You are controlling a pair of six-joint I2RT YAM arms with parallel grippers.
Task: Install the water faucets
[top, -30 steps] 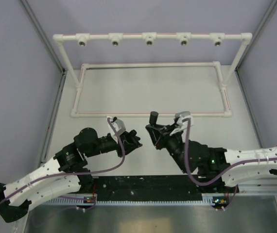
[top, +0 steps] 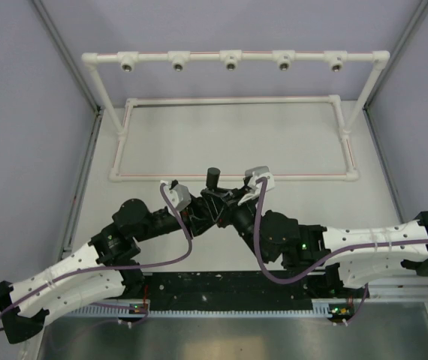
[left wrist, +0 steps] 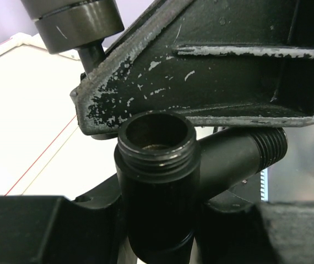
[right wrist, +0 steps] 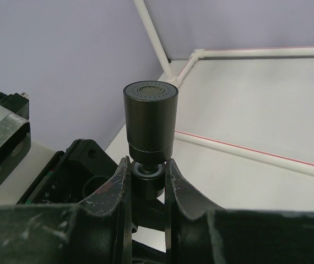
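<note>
In the left wrist view, a black pipe fitting (left wrist: 156,181) with an upright threaded open mouth and a threaded side arm (left wrist: 245,154) is clamped between my left gripper's fingers. My left gripper (top: 208,213) meets the right one near the middle of the top view. A black cylindrical faucet head (right wrist: 150,121) stands upright between the fingers of my right gripper, which hold it by its narrower lower part. Its thin stem (left wrist: 92,56) shows beside the right finger (left wrist: 201,82). That finger hangs just above and behind the fitting's mouth; the two parts are apart.
A white pipe frame (top: 229,178) lies on the white board, with a raised rail (top: 204,56) carrying several tee outlets (top: 231,64) at the back. A dark strip (top: 229,289) runs along the front. The board between frame and rail is clear.
My right gripper has come left with the faucet head and is now right against the left gripper. The left arm has hardly moved, still holding its fitting.
</note>
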